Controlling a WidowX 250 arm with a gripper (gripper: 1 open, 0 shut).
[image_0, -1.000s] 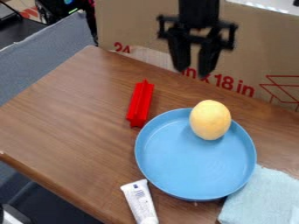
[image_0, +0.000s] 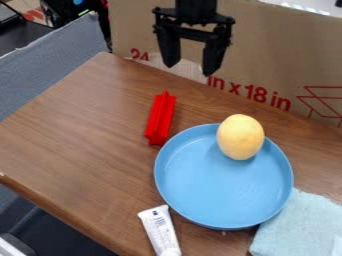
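Note:
A black gripper (image_0: 190, 50) hangs high at the top centre, open and empty, above the table and in front of the cardboard. Below it, a red elongated ridged piece (image_0: 160, 117) lies on the wooden table. A yellow egg-shaped object (image_0: 241, 137) sits on the back part of a blue plate (image_0: 214, 195). A white tube (image_0: 159, 230) lies at the front, left of the plate.
A pale blue cloth (image_0: 299, 225) lies at the front right. A printed cardboard panel (image_0: 274, 65) stands behind the table. The left part of the tabletop (image_0: 74, 130) is clear, bordered by a grey surface.
The gripper has moved left over the last second, away from above the plate's back. The objects on the table are unchanged.

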